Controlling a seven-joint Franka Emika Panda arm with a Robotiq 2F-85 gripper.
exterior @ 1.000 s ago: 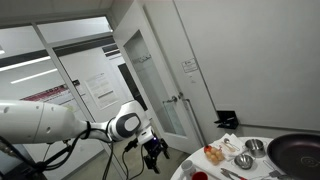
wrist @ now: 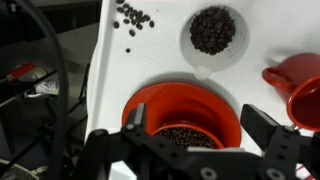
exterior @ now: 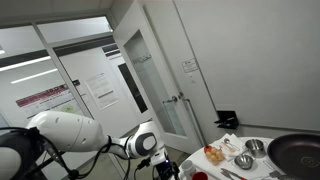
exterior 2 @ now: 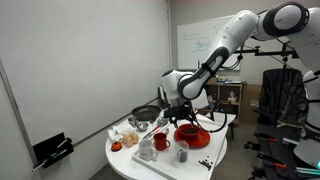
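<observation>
In the wrist view my gripper is open, its dark fingers set wide apart to the left and right over a red dish [wrist: 160, 97]. Dark beans [wrist: 187, 136] show inside the dish, whose lower part is hidden by the gripper. Past the fingertips, a pale bowl or cup [wrist: 190, 45] contains more dark beans [wrist: 212, 28]. The arm [exterior 2: 181, 84] reaches over the red dish [exterior 2: 210, 140] in exterior view 2. Nothing is visibly gripped.
Loose beans [wrist: 128, 16] lie on the white tray [wrist: 165, 50]. A red mug [wrist: 298, 72] is close on the right. Exterior view 2 shows a white mug [exterior 2: 147, 151], a grey cup [exterior 2: 181, 152] and the same red mug [exterior 2: 160, 141] beside the dish. A large dark pan [exterior: 297, 153] occupies the table's far end.
The table items there look unmoved.
</observation>
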